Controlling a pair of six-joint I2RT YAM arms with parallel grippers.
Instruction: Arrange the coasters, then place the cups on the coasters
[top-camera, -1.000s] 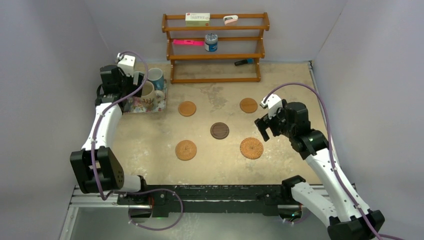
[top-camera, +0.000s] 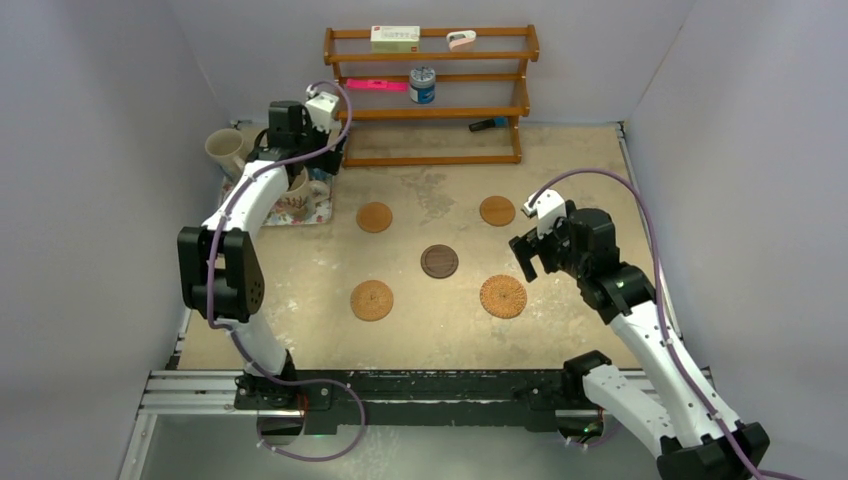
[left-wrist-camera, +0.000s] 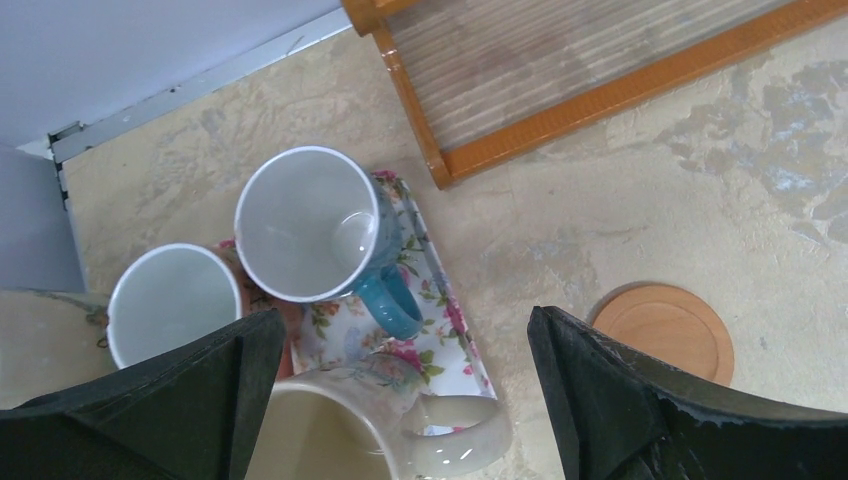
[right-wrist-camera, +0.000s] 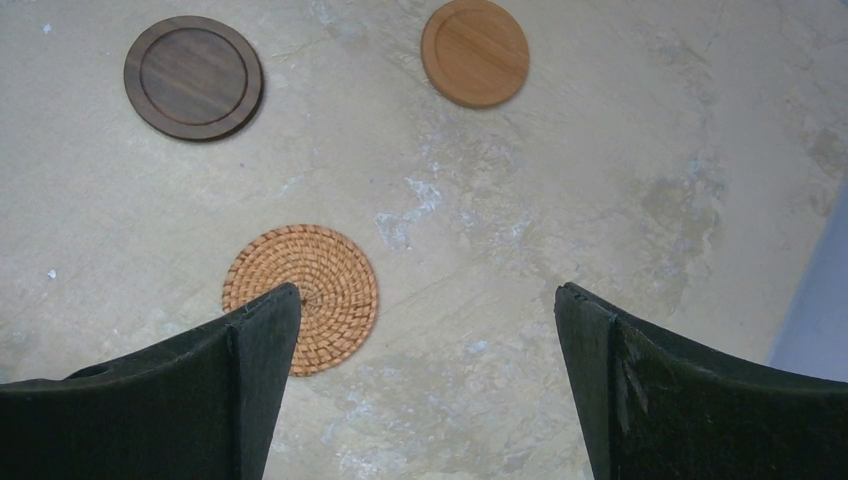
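A floral tray (left-wrist-camera: 345, 345) at the back left carries several mugs. Among them in the left wrist view are a blue-and-white cup (left-wrist-camera: 315, 225), a white-lined cup (left-wrist-camera: 175, 300) and a patterned mug (left-wrist-camera: 380, 390) whose handle points right. Over these hangs my left gripper, its fingers spread and nothing held. Coasters lie flat on the table: a dark wooden coaster (top-camera: 439, 261) in the middle, two plain brown ones (top-camera: 374, 217) (top-camera: 497, 210) behind it, two woven ones (top-camera: 372, 300) (top-camera: 503, 296) in front. Open and empty, my right gripper stands above the table near the front-right woven coaster.
On the table, at its back edge, stands a wooden shelf rack (top-camera: 430, 160) holding a box (top-camera: 395, 40), a pink item (top-camera: 377, 85) and a blue-labelled jar (top-camera: 422, 86). Walls close in the left and right sides. The tabletop between the coasters is bare.
My left arm has swung to the right, and its gripper now covers the blue cup from above. The right arm and the coasters are where they were.
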